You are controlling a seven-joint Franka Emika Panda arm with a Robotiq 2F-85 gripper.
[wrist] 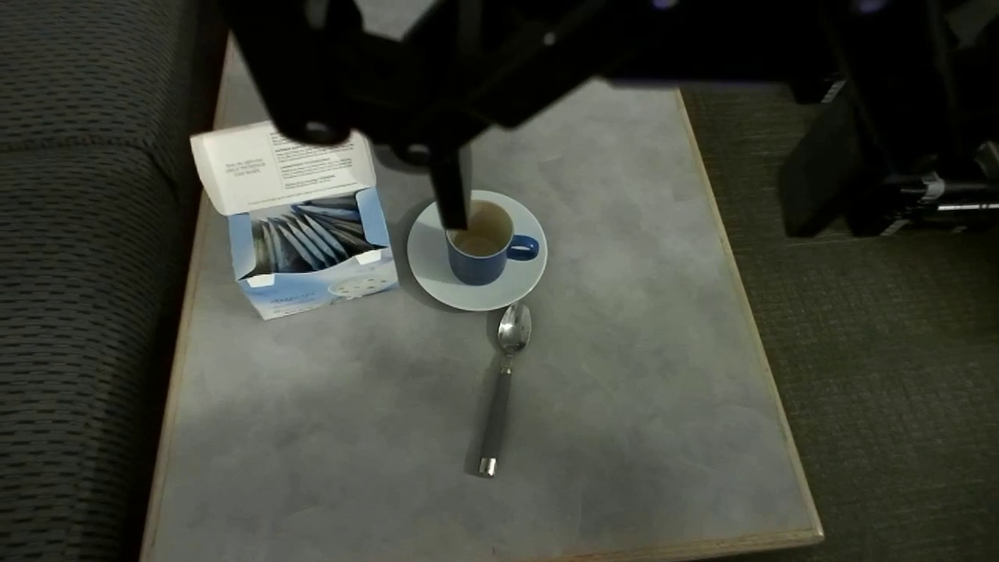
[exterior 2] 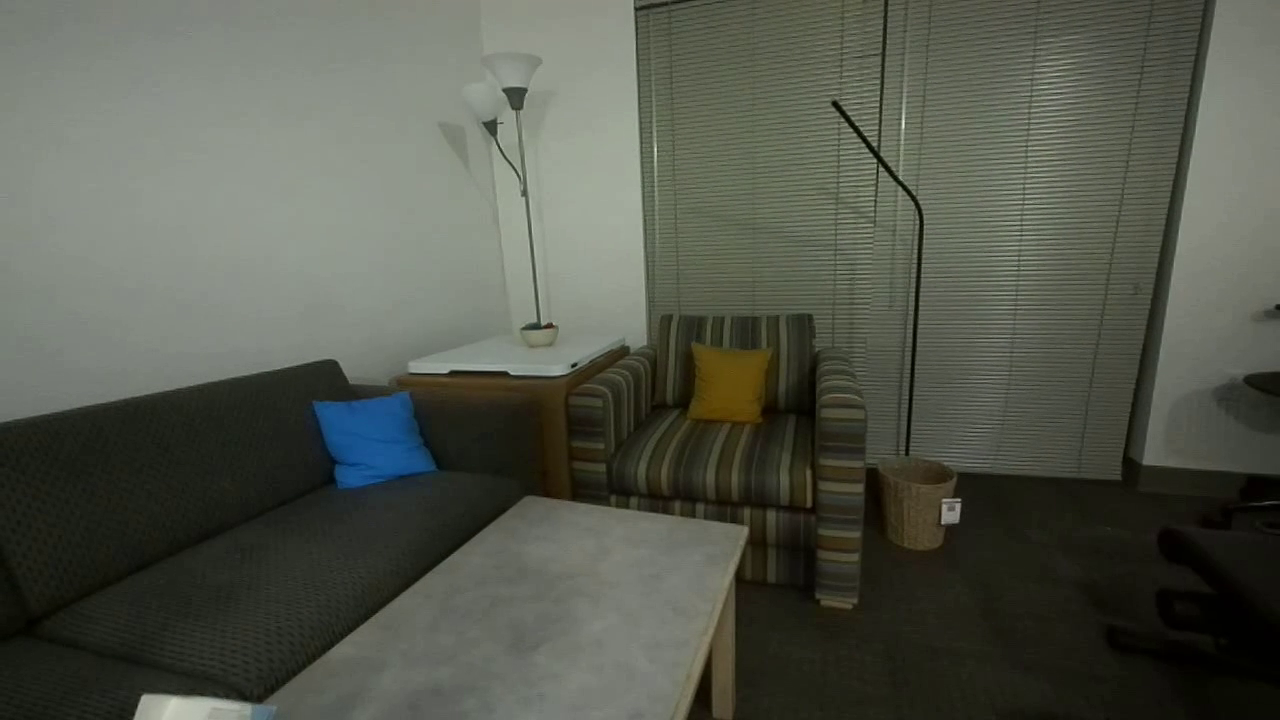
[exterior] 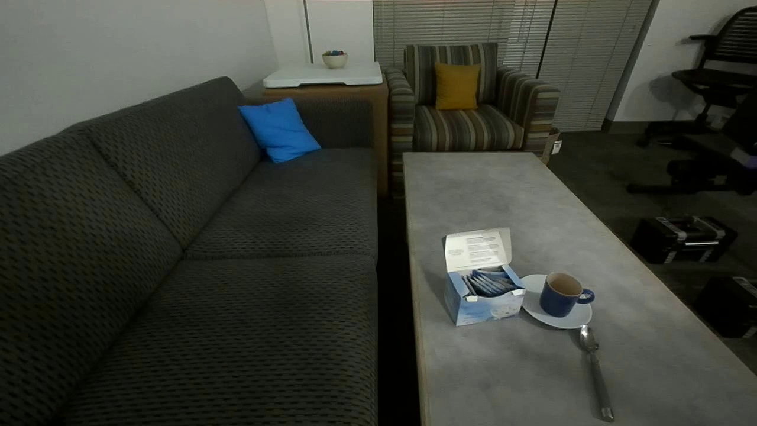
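Note:
In the wrist view my dark gripper reaches down from the top, open, with nothing seen held. One finger point(wrist: 453, 198) overlaps the left rim of a blue cup point(wrist: 478, 267) in the picture; its height above the cup is unclear. The cup stands upright on a white saucer point(wrist: 431, 272), its handle to the right. Left of it sits a light-blue box point(wrist: 318, 295), lid raised, full of sachets point(wrist: 300, 239). A spoon point(wrist: 498, 412) with a grey handle lies below the saucer, bowl towards it. Exterior view 2 catches only the box lid point(exterior 2: 198, 708).
The grey table point(exterior: 489, 376) is clear beyond the box and around the spoon. A dark sofa point(exterior: 284, 319) runs along its left side; a striped armchair point(exterior: 468, 131) stands at the far end. Black cases point(exterior: 682, 238) rest on the floor to the right.

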